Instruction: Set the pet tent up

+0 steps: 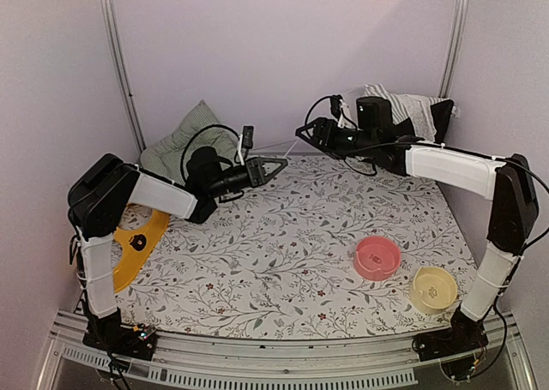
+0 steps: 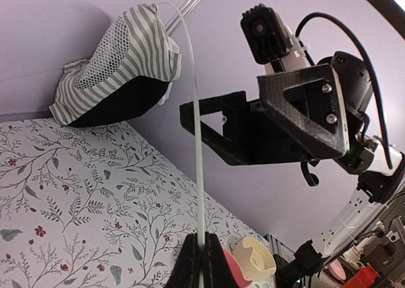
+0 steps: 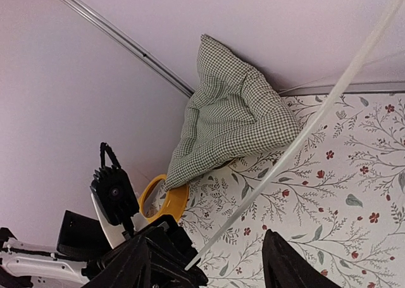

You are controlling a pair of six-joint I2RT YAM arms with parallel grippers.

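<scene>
A thin white pole (image 2: 197, 111) rises from my left gripper (image 1: 280, 162), which is shut on it; in the left wrist view it stands between the fingertips and bends over at the top toward the tent. The pet tent (image 2: 126, 60), striped cloth with mesh and a black part, lies at the back right, partly behind the right arm in the top view. Close to the pole is my right gripper (image 1: 306, 133), its fingers apart. From the right wrist, the pole (image 3: 278, 164) crosses the space seen between the parted fingers; whether it lies inside them is unclear.
A checked cushion (image 3: 237, 111) rests at the back left, near a yellow piece (image 1: 129, 257). A pink bowl (image 1: 377, 258) and a cream bowl (image 1: 434, 290) sit at the front right. The middle of the flowered mat (image 1: 257, 261) is clear.
</scene>
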